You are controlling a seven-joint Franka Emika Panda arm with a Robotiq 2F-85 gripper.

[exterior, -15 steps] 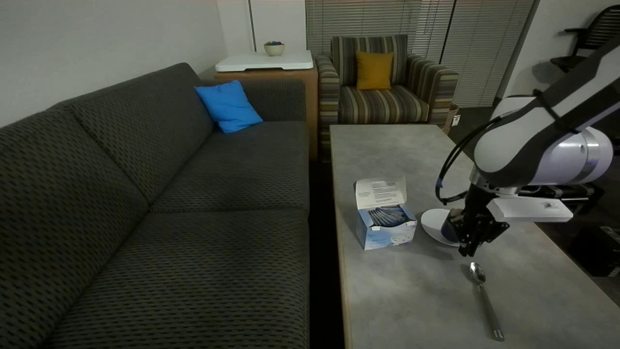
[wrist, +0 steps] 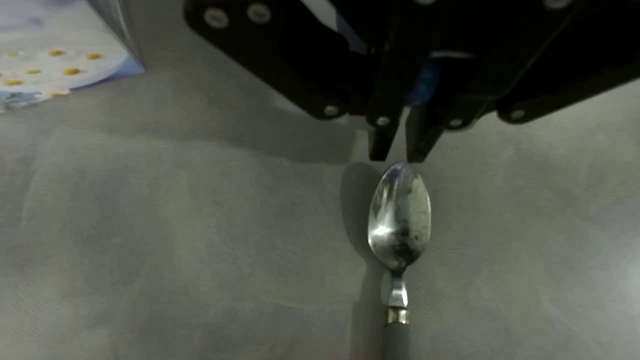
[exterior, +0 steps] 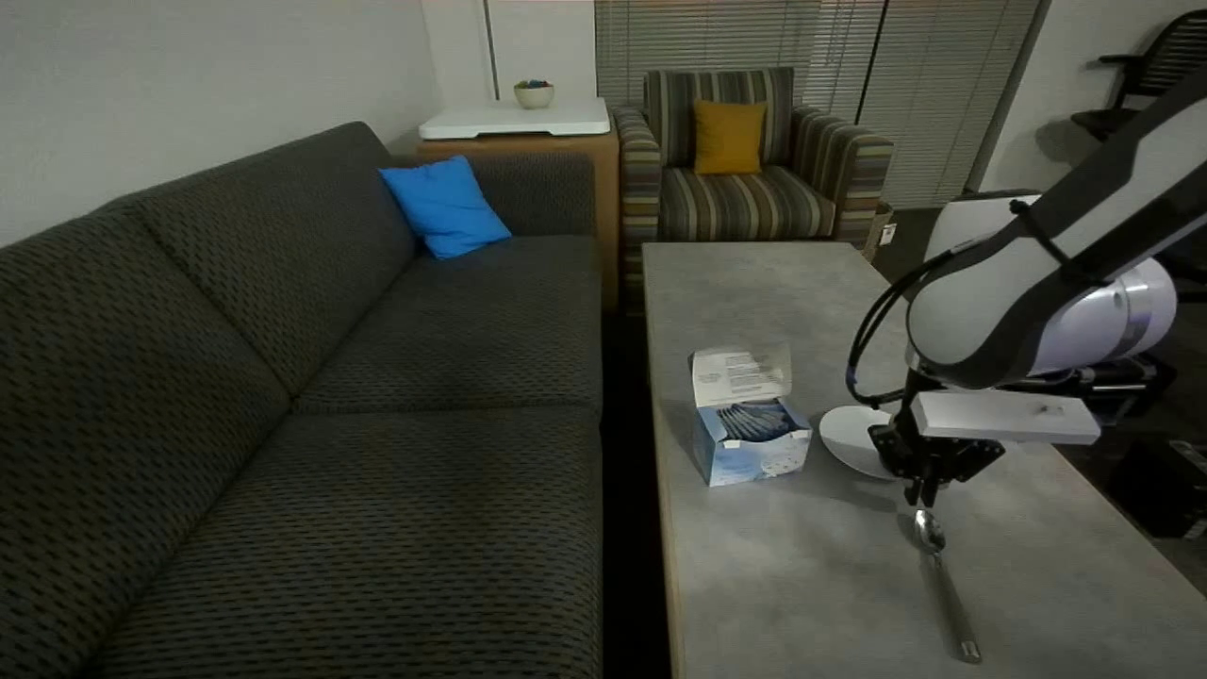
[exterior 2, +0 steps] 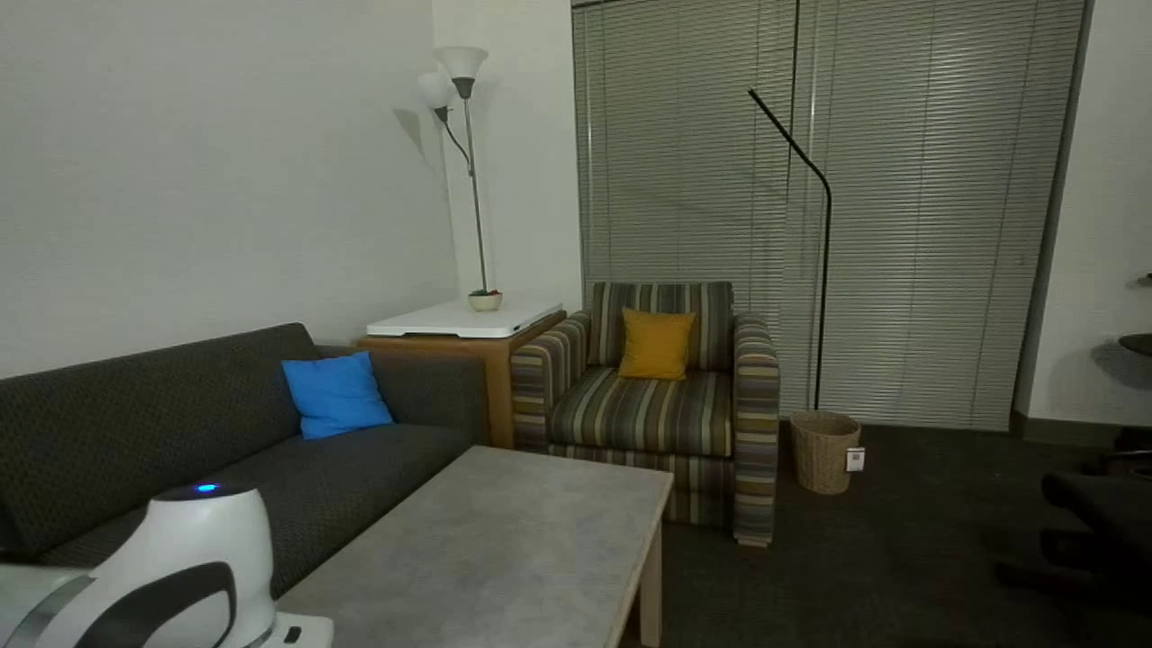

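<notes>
My gripper (exterior: 923, 498) points down over the grey coffee table (exterior: 781, 588), between a white plate (exterior: 846, 437) and a spoon (exterior: 948, 588). In the wrist view, its fingertips (wrist: 379, 147) stand close together with a narrow gap. Higher up, a dark blue object (wrist: 424, 83) shows between the fingers; most of it is hidden, so its shape cannot be made out. The spoon's metal bowl (wrist: 399, 216) lies just beyond the fingertips in that view, its grey handle running away from the gripper. Left of the plate stands an open blue-and-white box (exterior: 752, 443) of packets.
The dark sofa (exterior: 453, 487) runs along the table's left side. A striped armchair (exterior: 741, 204) stands past the far end. The table's far part is clear, and bare surface surrounds the spoon.
The wrist has shifted left and turned, with the fingertips moving slightly right and closer to the spoon's bowl. The dark blue object, visible beside the gripper before, is now hidden in exterior view 1.
</notes>
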